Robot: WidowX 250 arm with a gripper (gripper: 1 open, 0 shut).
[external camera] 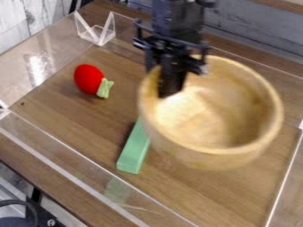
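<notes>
My black gripper (pixel 166 71) is shut on the far-left rim of a large tan wooden bowl (pixel 213 120), which it holds over the wooden tray floor; the gripper is blurred. A green block (pixel 134 152) lies below and left of the bowl, partly hidden by it. A red toy vegetable (pixel 90 81) with a pale green top lies at the left.
Clear walls edge the tray at the front and right, with a clear holder (pixel 96 29) at the back left. The tray floor (pixel 66 120) is bare at the front left.
</notes>
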